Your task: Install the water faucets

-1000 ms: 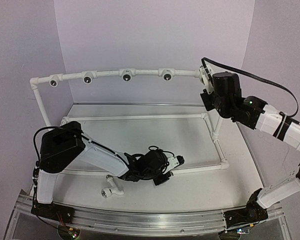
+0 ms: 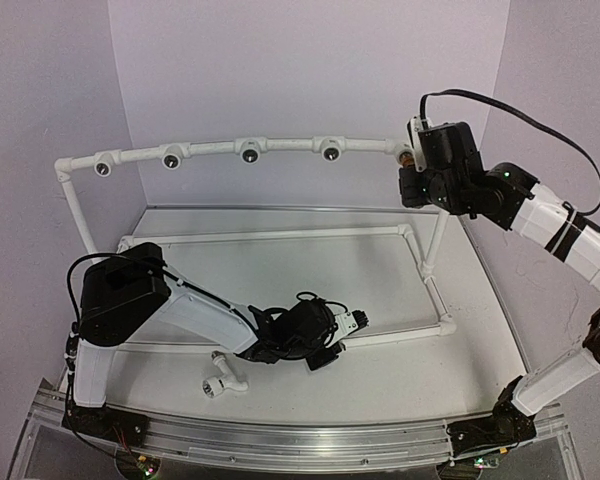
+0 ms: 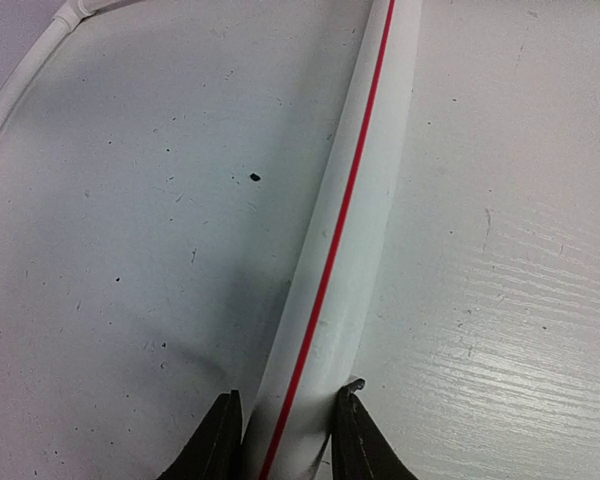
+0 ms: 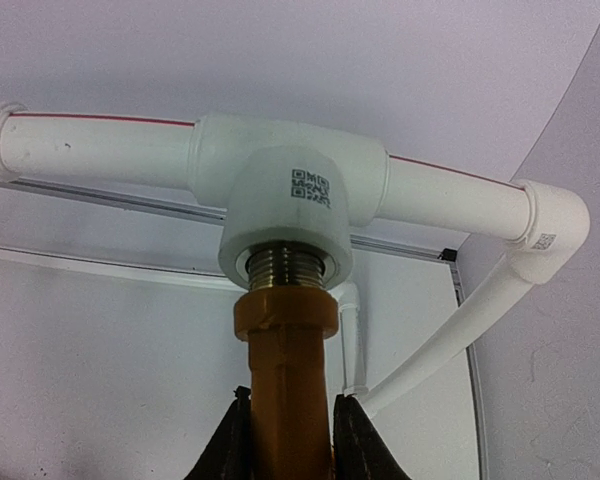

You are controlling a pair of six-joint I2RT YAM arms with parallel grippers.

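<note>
A white PVC frame carries a top pipe with tee sockets (image 2: 249, 152). At its right end my right gripper is shut on an orange-brown faucet (image 4: 286, 370), whose brass thread (image 4: 285, 266) sits at the mouth of a tee (image 4: 288, 190), partly inside. My left gripper is shut on the bottom front pipe (image 3: 335, 240) with a red stripe, low at the middle of the frame in the top view (image 2: 330, 345).
A loose white pipe fitting (image 2: 220, 380) lies on the floor board in front of the frame, left of centre. Walls close in at the back and both sides. The right front of the board (image 2: 470, 370) is clear.
My right arm has risen slightly in the top view, with more of the orange faucet showing beside the tee. The left arm has stayed still.
</note>
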